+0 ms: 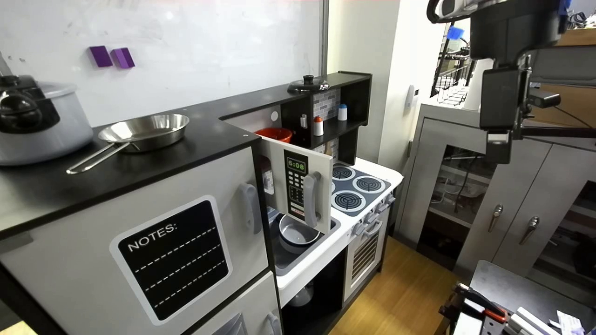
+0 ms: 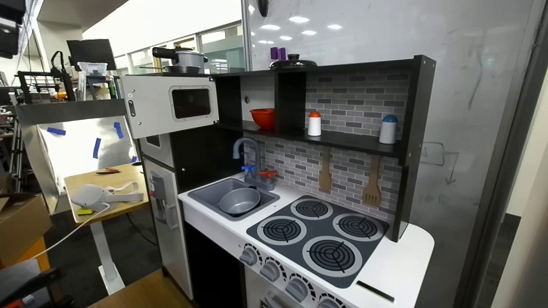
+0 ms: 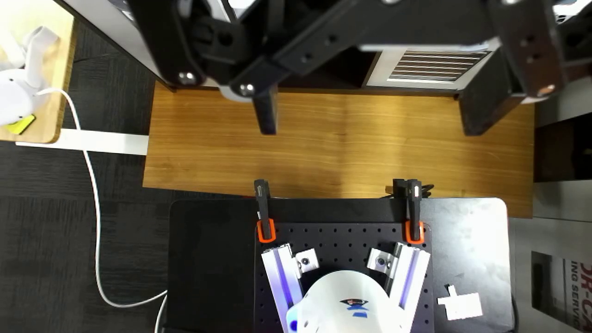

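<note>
My gripper is open, its two fingers wide apart with only wooden floor visible beyond the gap. In exterior view 1 it hangs at the upper right, pointing down, well clear of the toy kitchen. The microwave door (image 1: 299, 184) stands swung outward. A grey pot (image 2: 239, 200) sits in the sink (image 2: 200, 194). On the shelf are a red bowl (image 2: 263, 118), a white shaker with an orange top (image 2: 314, 125) and one with a blue top (image 2: 388, 130). The stove burners (image 2: 332, 254) are bare.
A silver pan (image 1: 149, 133), a large grey pot (image 1: 53, 123) and a black lid (image 1: 308, 84) rest on the kitchen's top. Two wooden utensils hang behind the stove, including a fork (image 2: 372, 191). Open floor lies before the kitchen.
</note>
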